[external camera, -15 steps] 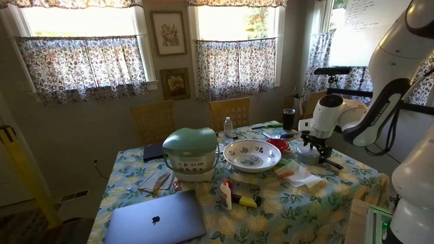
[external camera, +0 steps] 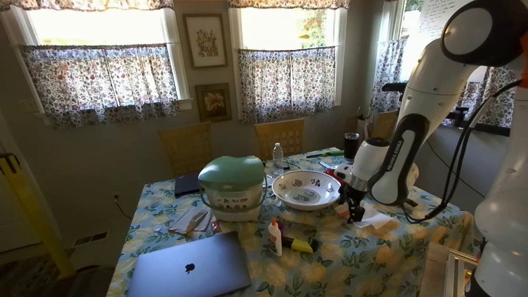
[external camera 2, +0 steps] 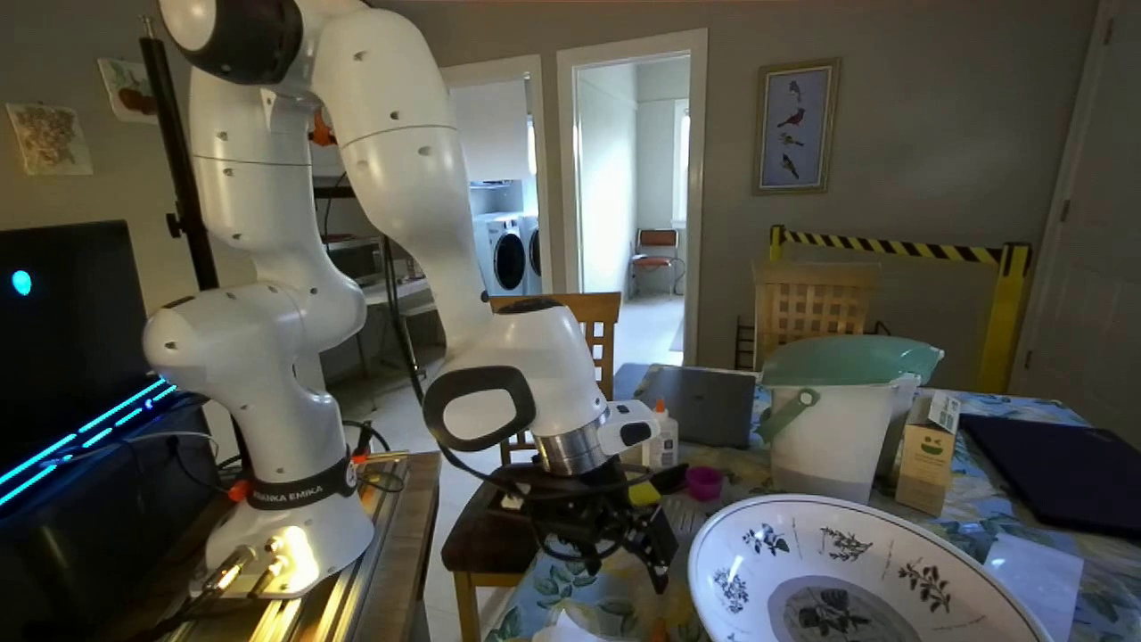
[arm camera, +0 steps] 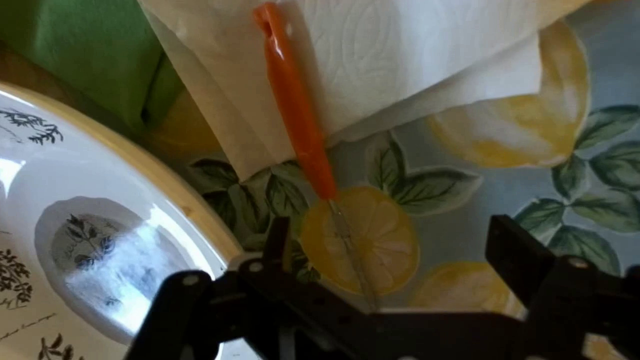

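My gripper is open over the table, its two black fingers wide apart with nothing held between them. Below it in the wrist view lies a tool with an orange handle (arm camera: 300,114) and a thin metal shaft (arm camera: 348,243). The handle rests partly on a white paper towel (arm camera: 384,60), and the shaft points down between the fingers, its end hidden by the gripper body. Left of the gripper is the large white bowl (arm camera: 36,198) with plant drawings; in the first exterior view the bowl (external camera: 307,205) sits just beside the gripper (external camera: 355,218).
A green cloth (arm camera: 84,54) lies by the bowl's rim. Left of the bowl stands a lidded bucket (external camera: 232,198). A glue bottle (external camera: 274,240), a yellow-and-black item (external camera: 300,245) and a laptop (external camera: 190,267) are nearer the front. The right front of the tablecloth is clear.
The arm has swung left and forward from above the lidded pot, and the gripper is lower, now over the paper towel beside the bowl. The table objects appear unmoved.
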